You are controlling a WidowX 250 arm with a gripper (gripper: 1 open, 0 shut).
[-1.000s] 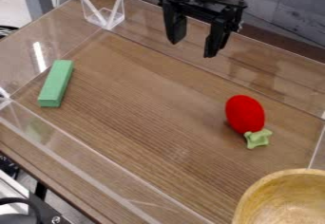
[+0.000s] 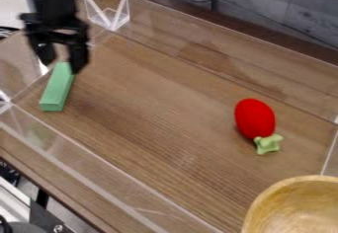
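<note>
My gripper (image 2: 55,46), dark and motion-blurred, hangs at the upper left, just over the top end of a green bar (image 2: 55,87) lying on the wooden table (image 2: 145,148). Whether it touches the bar is unclear, and the blur hides the detail of its fingers. A red strawberry-like object (image 2: 255,120) with a light green top lies at the right.
A yellow bowl (image 2: 291,212) is at the bottom right, partly out of frame. A clear angular object (image 2: 109,15) stands at the back left. The middle of the table is free. The table's edge runs along the lower left.
My gripper has swept from the back centre to the left and toward the front, arriving above the green bar. The objects on the table look unmoved.
</note>
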